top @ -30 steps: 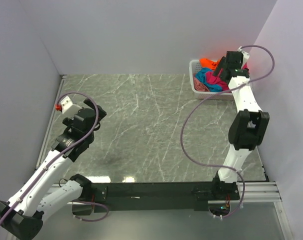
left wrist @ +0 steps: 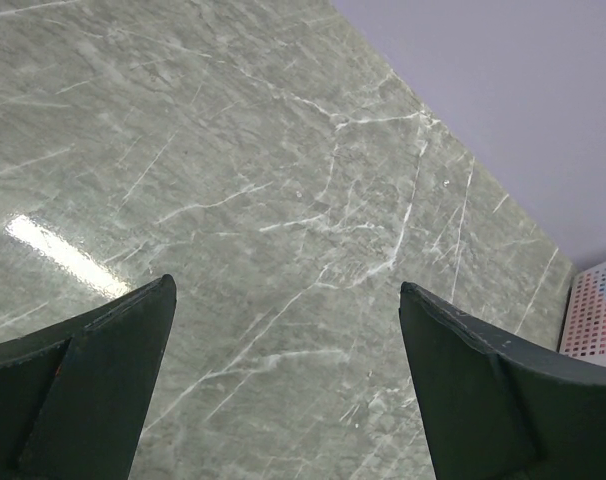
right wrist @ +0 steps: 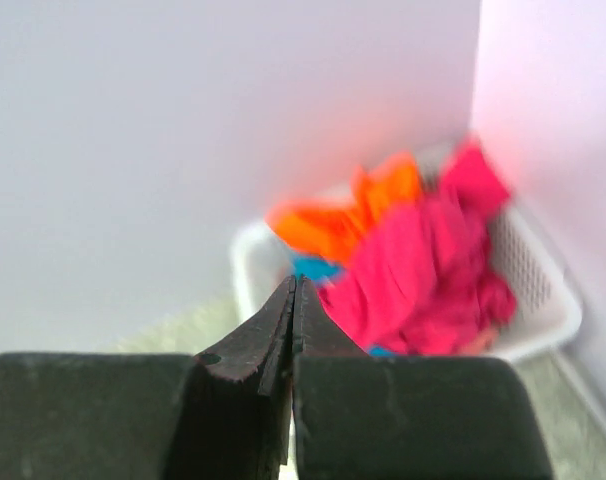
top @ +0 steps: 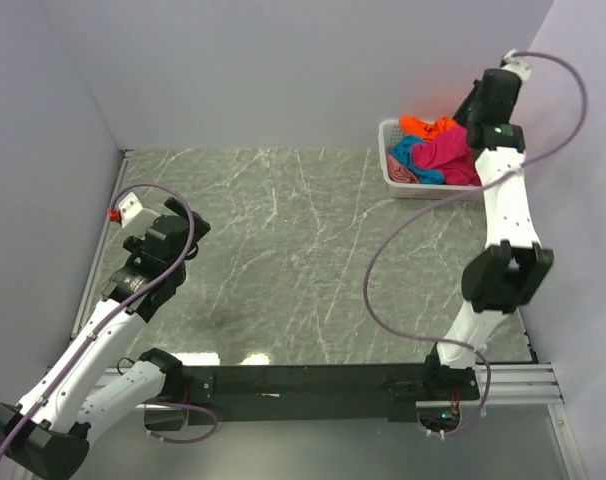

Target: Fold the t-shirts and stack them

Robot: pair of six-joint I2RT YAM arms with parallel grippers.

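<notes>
Crumpled shirts fill a white basket (top: 429, 190) at the table's far right corner. In the top view I make out an orange shirt (top: 427, 127), a blue shirt (top: 408, 158), a crimson shirt (top: 446, 155) and a dull pink one (top: 401, 173). My right gripper (top: 461, 112) is raised at the basket's right side; in the right wrist view its fingers (right wrist: 253, 370) are pressed together, with no cloth showing between them. On the left, my left gripper (top: 190, 223) stands wide open above bare table, far from the basket.
The grey marbled table (top: 273, 250) is clear through its middle and left. Walls rise behind it and on both sides, the right wall (top: 573, 250) close to the right arm. A purple cable (top: 368, 280) loops over the table.
My right gripper has risen and shifted right, away from over the basket's middle, uncovering more of the crimson shirt. The left arm has barely moved.
</notes>
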